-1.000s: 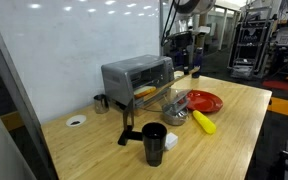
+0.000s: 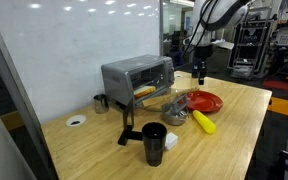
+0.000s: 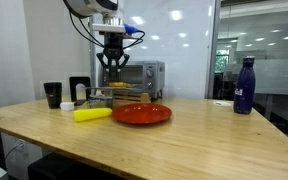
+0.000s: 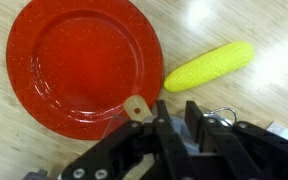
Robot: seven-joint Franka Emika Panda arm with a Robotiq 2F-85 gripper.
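My gripper point(image 2: 201, 76) hangs above the table, near the red plate point(image 2: 204, 101) and in front of the toaster oven point(image 2: 137, 78). In the wrist view its dark fingers point(image 4: 191, 110) stand close together, with something pale grey between them that I cannot identify. A tan rounded end point(image 4: 136, 107) shows just left of the fingers, over the plate's edge; whether it is held is unclear. The plate looks empty apart from this overlap. A yellow elongated object point(image 4: 209, 66) lies beside the plate. Something orange point(image 3: 117, 84) appears below the gripper in exterior view 2.
The oven's front is open, with an orange item point(image 2: 144, 92) inside. A metal bowl or pot point(image 2: 174, 116), a black cup point(image 2: 154, 143) and a white block point(image 2: 171, 140) stand nearby. A dark blue bottle point(image 3: 245, 86) stands at the far side. The front of the table is clear.
My arm has moved to the right in exterior view 1, from beside the oven toward the plate. The plate, yellow object and black cup have stayed in place.
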